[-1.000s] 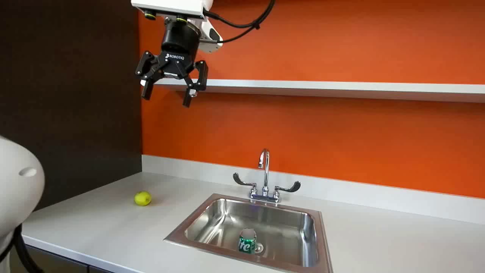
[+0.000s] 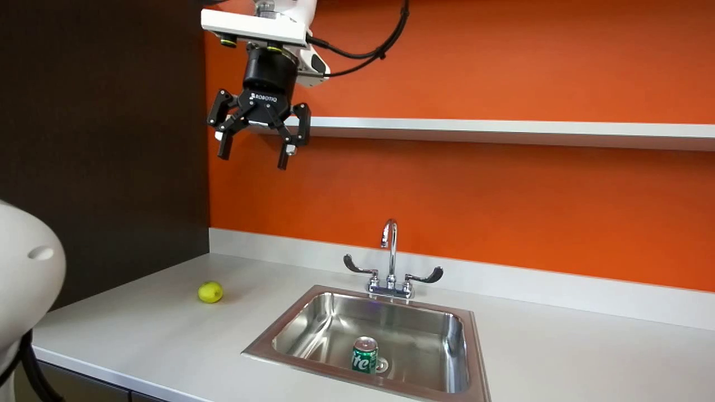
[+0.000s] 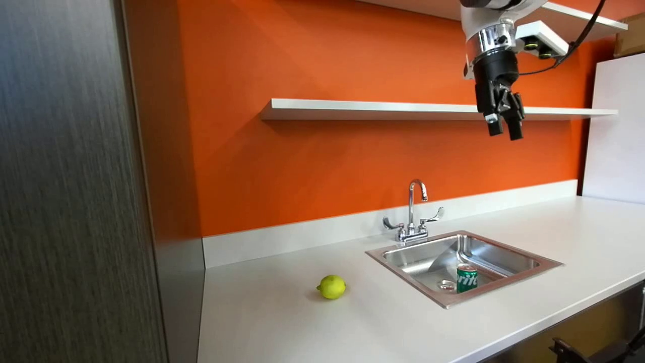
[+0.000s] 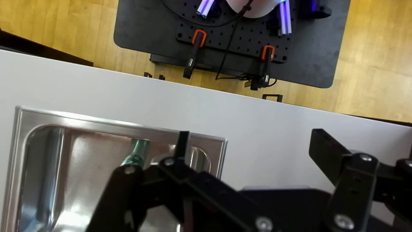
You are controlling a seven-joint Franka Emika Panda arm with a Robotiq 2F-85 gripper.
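Observation:
High above the counter hangs my gripper [image 2: 252, 163], open, its fingers pointing down with nothing between them. A green soda can [image 2: 365, 356] stands upright in the steel sink [image 3: 406, 286], close to the drain. In the wrist view the can [image 4: 137, 151] is partly covered by one side of the gripper. A yellow-green lemon or lime [image 3: 332, 287] rests on the bare counter, left of the sink. The wrist view does not show this fruit; the gripper's body hides part of the counter there.
A chrome faucet [image 2: 392, 258] with two handles rises behind the sink. The white shelf [image 3: 375, 108] runs along the orange wall near the gripper's height. A dark panel [image 2: 107, 134] closes off the left end. Counter on both sides of the sink is clear apart from the fruit.
In exterior view 1 my gripper has come down a little and shifted slightly right, still open. The can and the fruit have not moved.

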